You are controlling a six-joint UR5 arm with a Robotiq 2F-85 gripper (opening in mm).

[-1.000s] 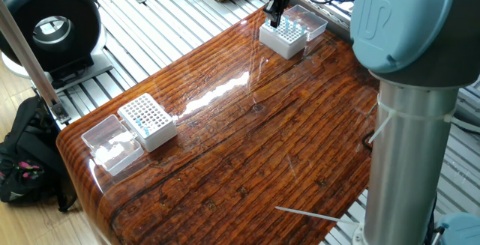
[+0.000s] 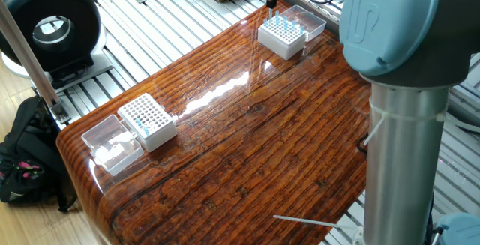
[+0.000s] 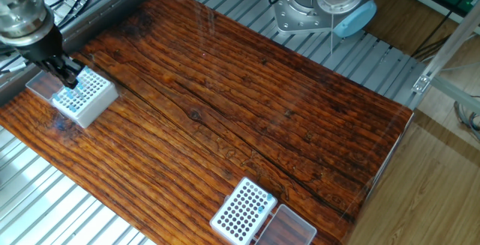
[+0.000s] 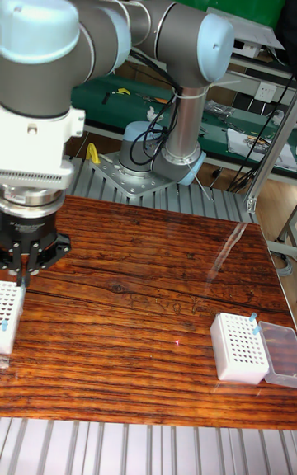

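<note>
A white tube rack point(image 2: 283, 41) with several blue-capped tubes point(image 2: 277, 17) sticking up stands at the table's far end. My gripper point(image 2: 271, 7) points down just above this rack, its tips over the tubes. A thin pale piece shows right under the tips, but whether it is held or stands in the rack is unclear. In the second exterior view the gripper point(image 3: 77, 82) covers part of the same rack point(image 3: 99, 106). Another white rack point(image 2: 150, 127), with a few blue-capped tubes point(image 2: 141, 123) and many empty holes, sits at the near left. Whether my gripper is open or shut is too small to read.
A clear open lid belongs to the near rack; another clear lid point(image 2: 306, 22) lies behind the far one. Between the racks the wooden table point(image 3: 202, 118) is bare. My arm's column point(image 2: 401, 162) rises at the right.
In the first exterior view, my gripper has risen slightly and shifted a little left over the far rack. The arm's blue joint cover has moved left. Both racks have stayed in place.
</note>
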